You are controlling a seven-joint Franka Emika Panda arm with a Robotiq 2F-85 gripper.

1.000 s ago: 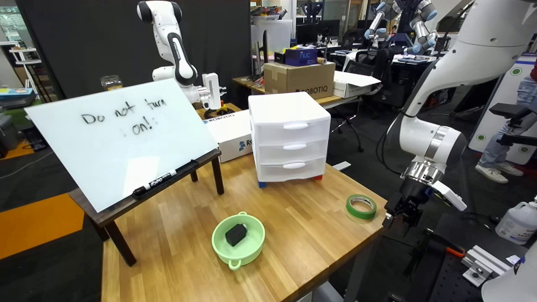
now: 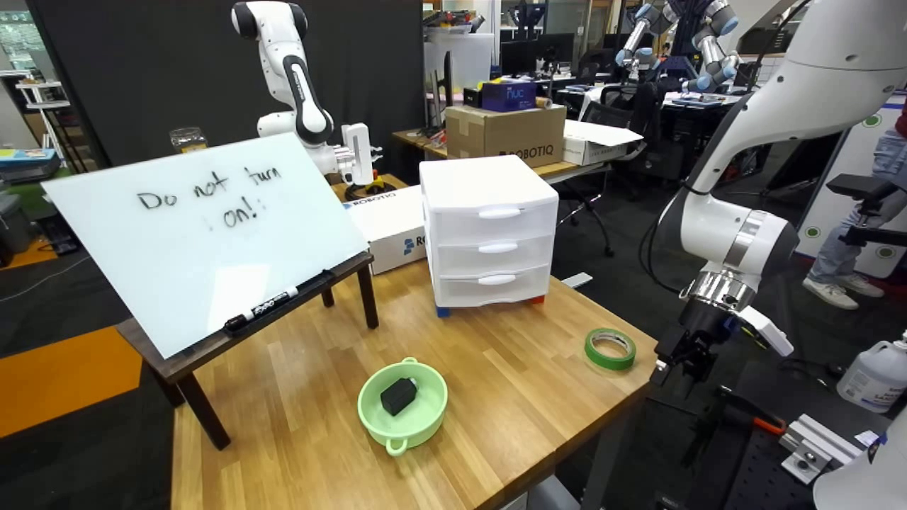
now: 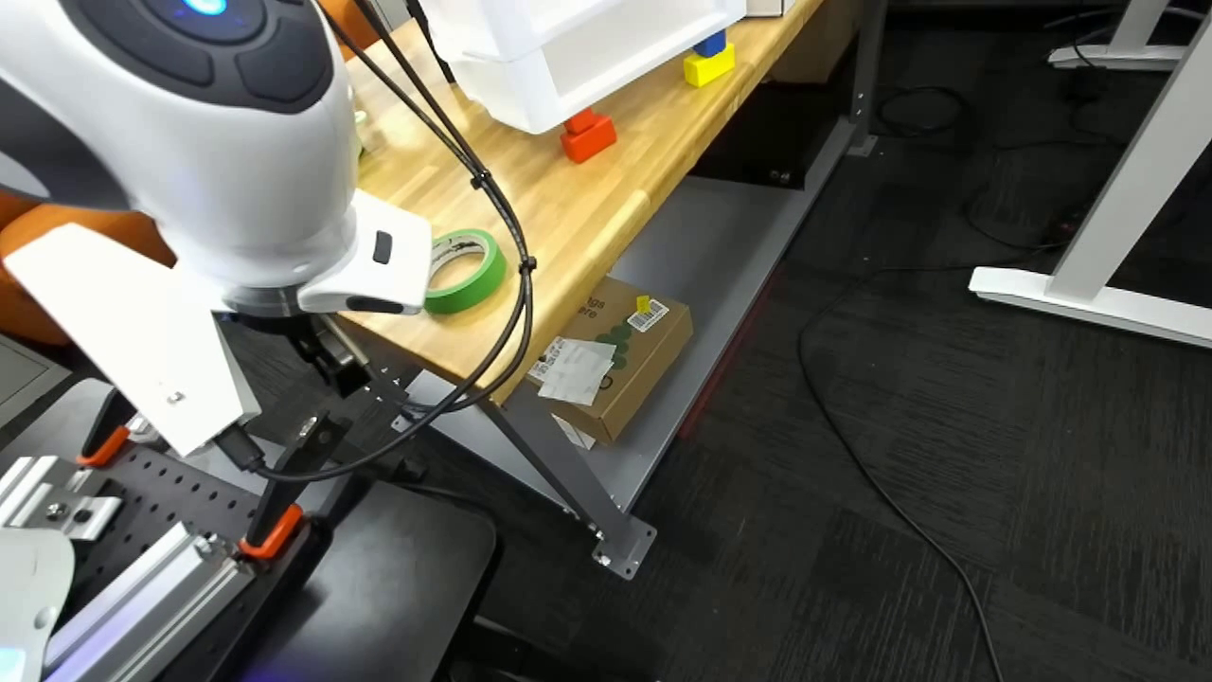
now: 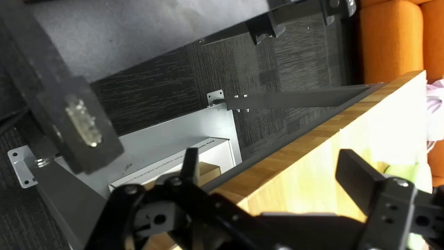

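Observation:
My gripper (image 2: 676,378) hangs just off the table's right edge in exterior view 1, pointing down. In the wrist view its black fingers (image 4: 353,179) stand wide apart, the fingers open, with table edge, lower shelf and floor behind them. Near that same edge lies a roll of green tape (image 2: 610,349) flat on the wood, apart from the gripper. Toward the front of the table sits a light green bowl (image 2: 431,406) with a black block (image 2: 397,396) inside it. On a small dark stand, a tilted whiteboard (image 2: 204,212) reads "Do not turn on!"; a black marker (image 2: 261,309) lies along its ledge.
A white drawer unit (image 2: 491,229) stands on coloured blocks at the back of the wooden table (image 2: 510,374). Below the gripper are the table leg and a lower shelf holding a cardboard box (image 3: 619,358). Bare wood lies between bowl and tape.
The arm and gripper have shifted slightly to the right, a little farther from the table's edge. The tape, bowl, block and whiteboard have stayed put.

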